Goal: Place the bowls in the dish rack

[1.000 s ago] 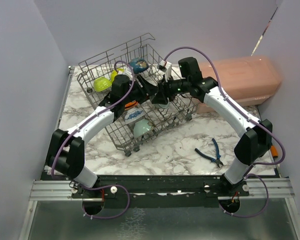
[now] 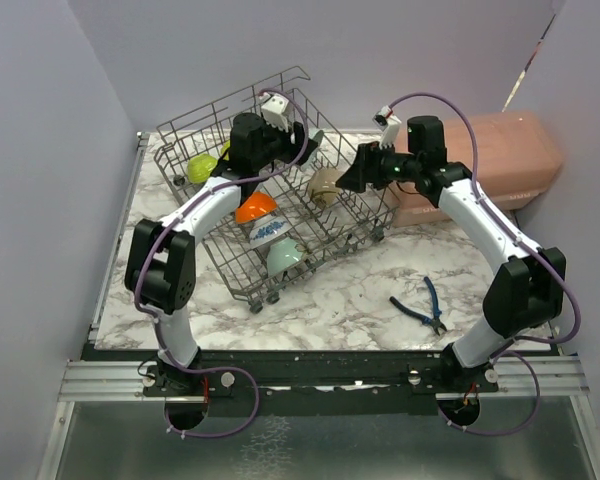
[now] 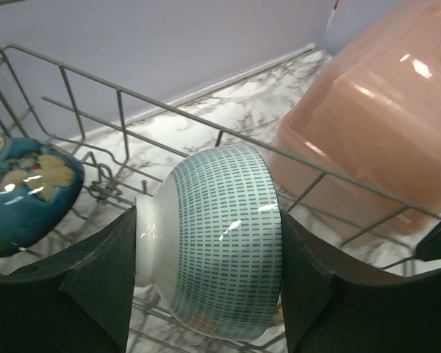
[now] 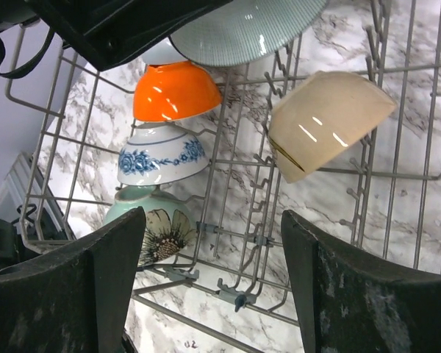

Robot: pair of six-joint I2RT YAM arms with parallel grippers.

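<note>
My left gripper (image 2: pixel 302 142) holds a pale green gridded bowl (image 3: pixel 217 239) on its side between its fingers, over the back of the wire rack (image 2: pixel 252 299). My right gripper is open above the rack's right part, nothing between its fingers. In the rack sit a beige bowl (image 4: pixel 329 121), an orange bowl (image 2: pixel 256 206), a blue-flowered white bowl (image 2: pixel 268 230), a celadon bowl (image 2: pixel 285 257), lime bowls (image 2: pixel 200 166) and a dark blue floral bowl (image 3: pixel 31 193).
A pink translucent container (image 2: pixel 495 160) stands right of the rack. Blue-handled pliers (image 2: pixel 416 312) lie on the front-right marble. The front middle counter is clear.
My left gripper has moved back, away from the right one, carrying the gridded bowl. My right gripper has moved right and now stands apart from that bowl, exposing the beige one.
</note>
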